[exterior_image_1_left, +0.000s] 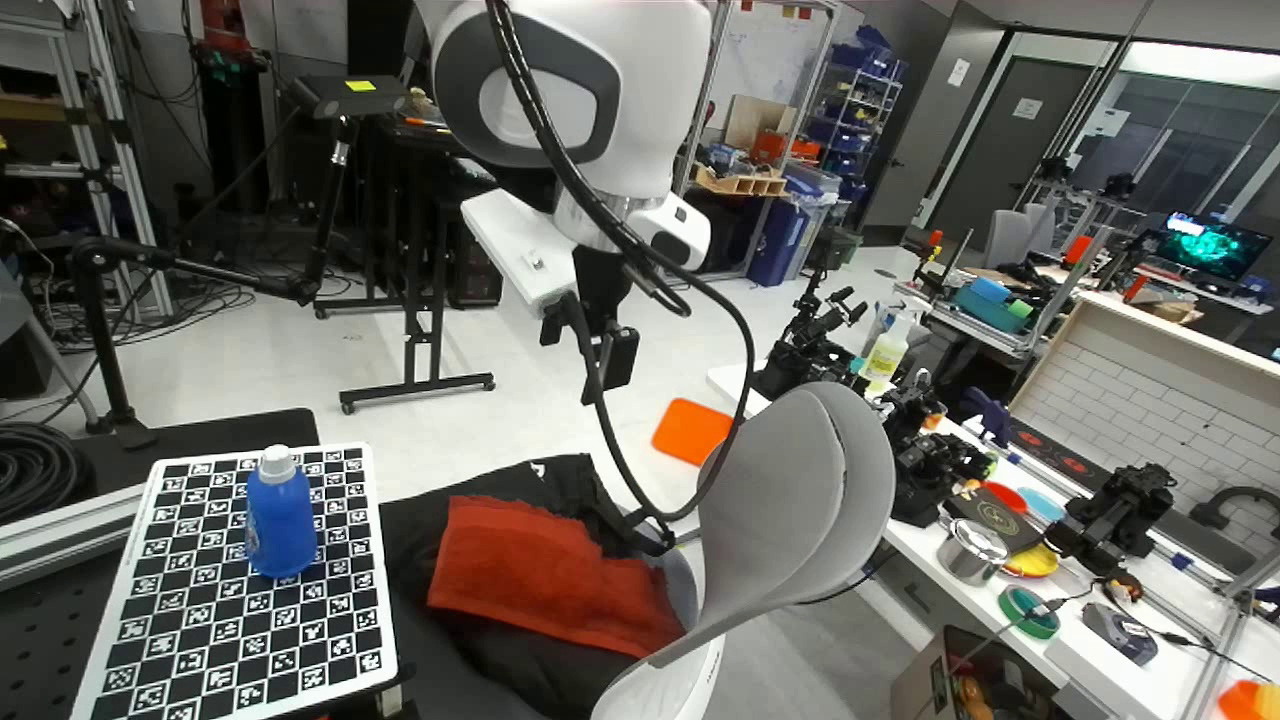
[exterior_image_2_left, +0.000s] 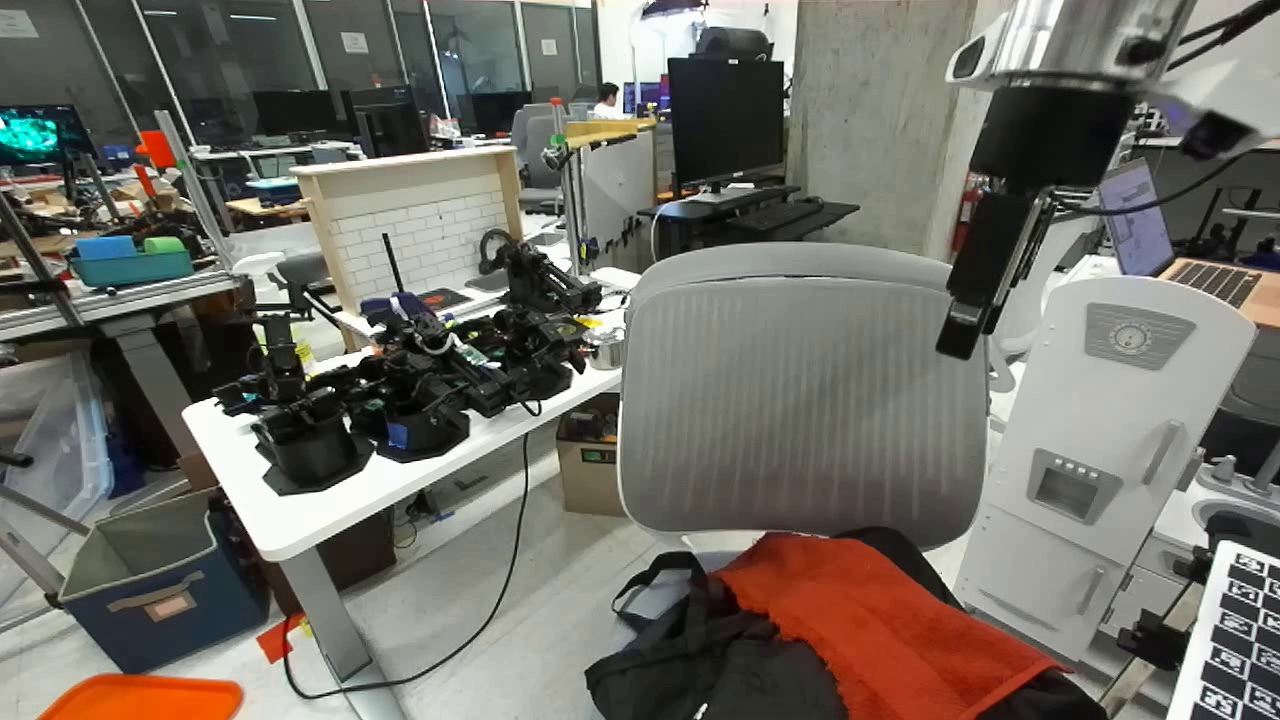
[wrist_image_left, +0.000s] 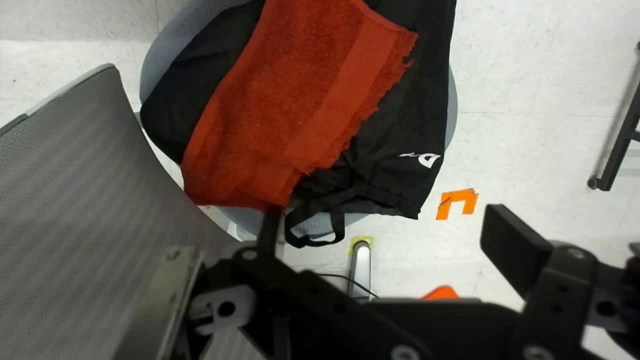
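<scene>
My gripper (exterior_image_1_left: 583, 348) hangs in the air above the grey chair, pointing down. Its fingers stand wide apart in the wrist view, with nothing between the pads; one finger (wrist_image_left: 510, 249) shows at the right. Below it, on the chair seat, lies a red towel (wrist_image_left: 288, 102) with a frayed edge. The towel rests over a black cloth bag (wrist_image_left: 384, 174) with a looped strap. In exterior view 2 the gripper (exterior_image_2_left: 963, 330) is in front of the upper right of the chair's backrest. A blue bottle (exterior_image_1_left: 282, 522) with a white cap stands upright on the checkered board (exterior_image_1_left: 228, 642).
The chair's grey backrest (exterior_image_2_left: 804, 396) rises close to the gripper. A white table (exterior_image_2_left: 282, 510) with several black robot arms stands beyond the chair. A toy kitchen unit (exterior_image_2_left: 1080, 420) is at the right in exterior view 2. An orange lid (exterior_image_1_left: 693, 432) lies on open floor.
</scene>
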